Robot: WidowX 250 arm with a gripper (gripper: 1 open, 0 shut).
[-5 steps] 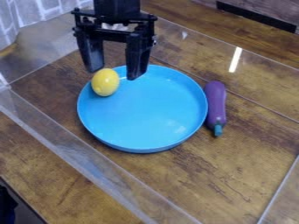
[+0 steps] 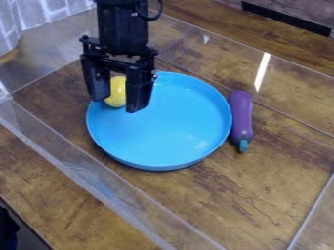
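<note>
My black gripper (image 2: 117, 78) reaches down from the top over the left part of a blue plate (image 2: 159, 137), its two fingers apart, one on either side of a small yellow object (image 2: 116, 93). The fingers partly hide the yellow object, which sits at the plate's upper left. Whether they touch it I cannot tell.
A purple eggplant-like object (image 2: 241, 117) with a teal end lies just right of the plate on the wooden table (image 2: 248, 195). Clear plastic edges run along the left side. The lower right of the table is clear.
My gripper has come down lower, around the yellow object, which it now partly hides. The plate and purple object have not moved.
</note>
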